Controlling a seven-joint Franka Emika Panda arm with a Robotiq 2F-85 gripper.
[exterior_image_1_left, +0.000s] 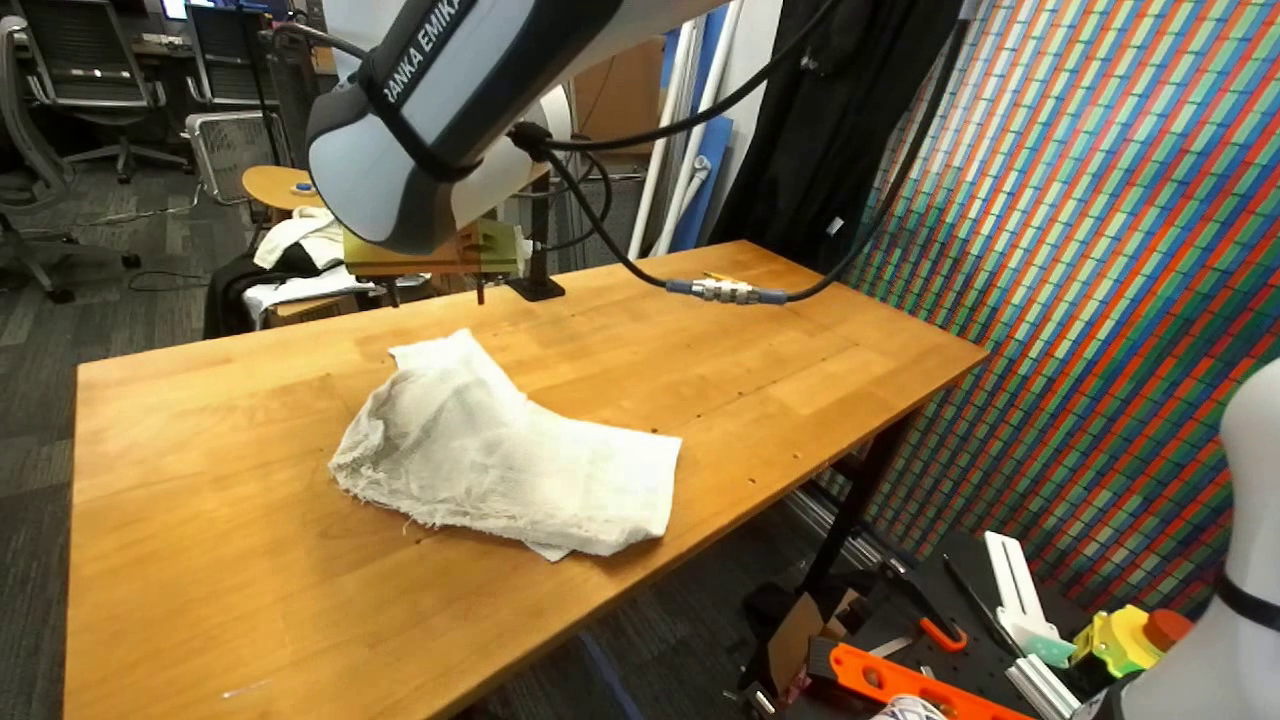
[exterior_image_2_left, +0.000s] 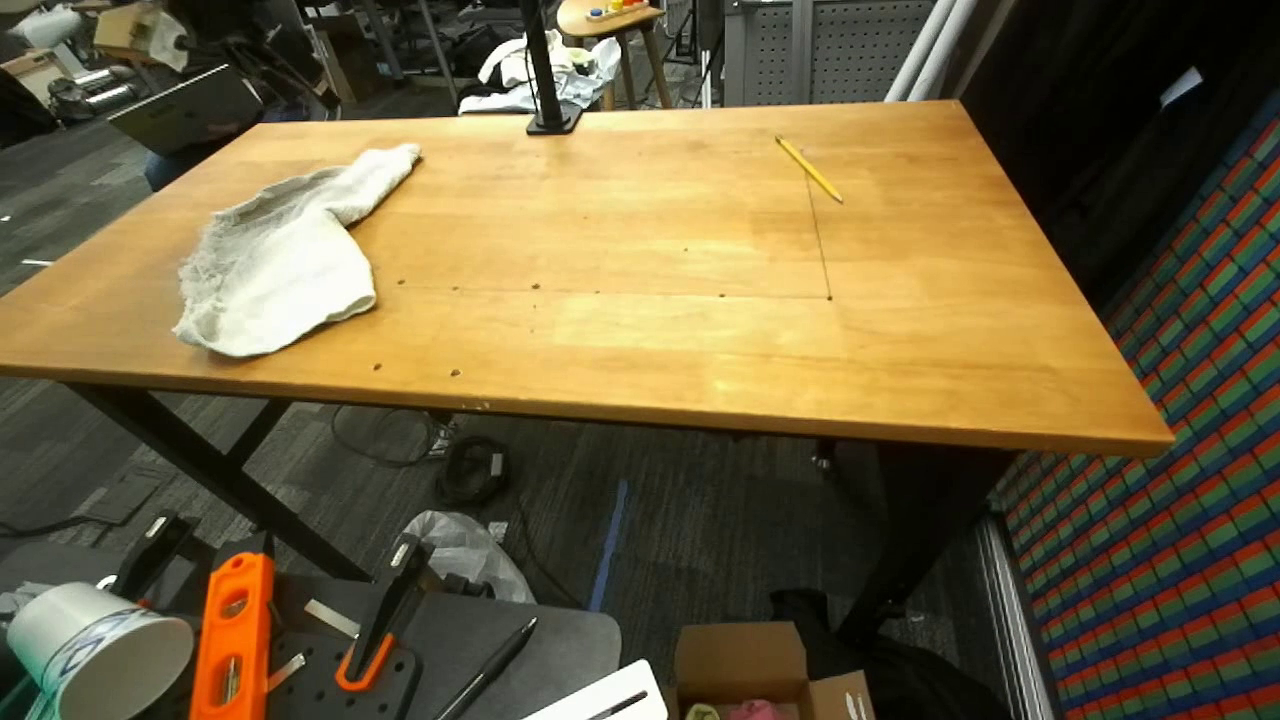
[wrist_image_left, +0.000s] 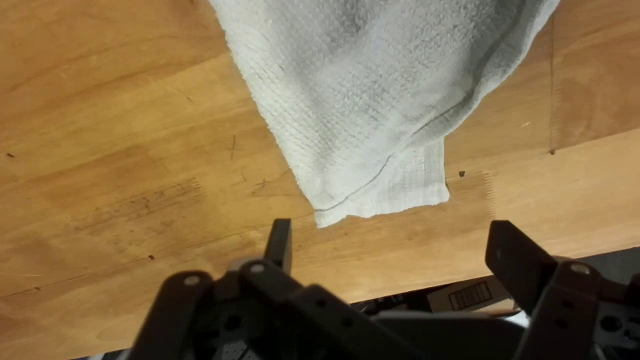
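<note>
A white cloth (exterior_image_1_left: 516, 450) lies crumpled and partly folded on the wooden table, one corner reaching toward the far edge. From the other side, the same cloth (exterior_image_2_left: 282, 258) is on the left part of the tabletop, its frayed edge facing left. My gripper is open in the wrist view, fingers wide apart and nothing between them. Just ahead of the fingertips is a cloth corner (wrist_image_left: 384, 186), apart from them in the picture. Exterior view 1 has the arm raised above the table's far side, clear of the cloth; exterior view 2 does not show the gripper.
The wooden table (exterior_image_2_left: 648, 348) is mostly bare, with a yellow pencil (exterior_image_2_left: 810, 170) toward the back right. A black post (exterior_image_2_left: 546, 72) stands at the far edge. Tools, including an orange level (exterior_image_1_left: 912, 684), lie on a separate dark surface in front.
</note>
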